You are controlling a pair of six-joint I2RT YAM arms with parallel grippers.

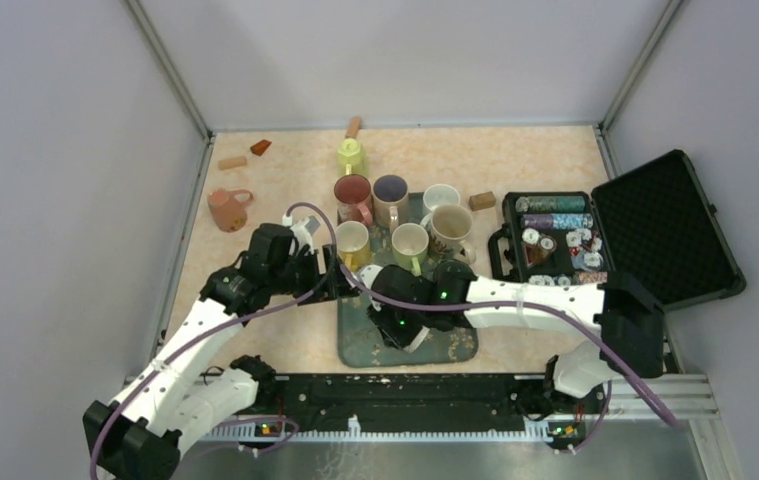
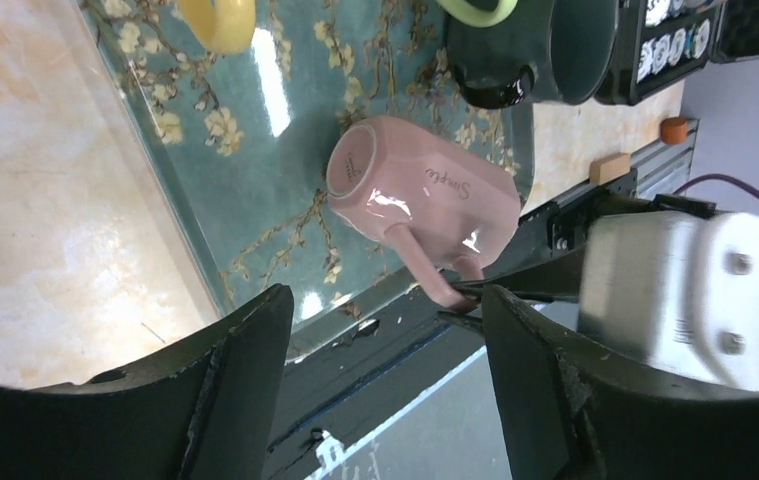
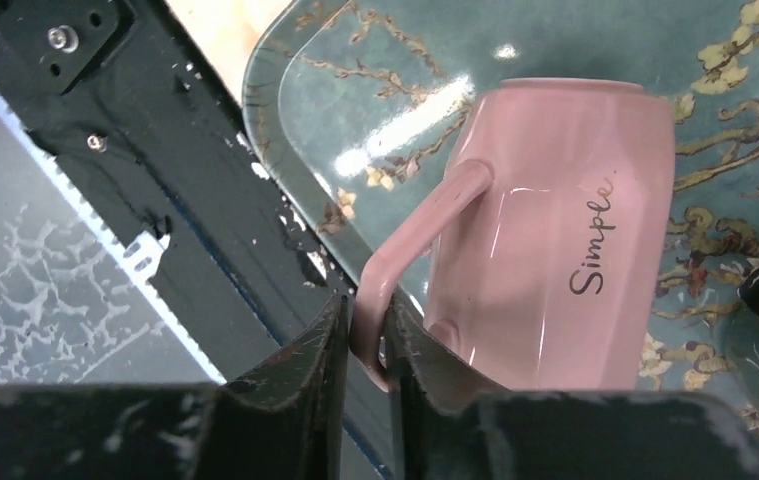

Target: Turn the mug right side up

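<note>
The pink mug marked "Simple" lies on its side on the green flowered tray, also large in the right wrist view. My right gripper has its fingertips at the outer bend of the handle, which sits between them; whether they grip it cannot be told. In the top view that gripper is low over the mug and hides most of it. My left gripper is open and empty, above and left of the mug.
Several upright mugs crowd the back of the tray. An open black case is on the right, a teapot-green item at the back, an orange jug at the left. The tray's front edge borders the rail.
</note>
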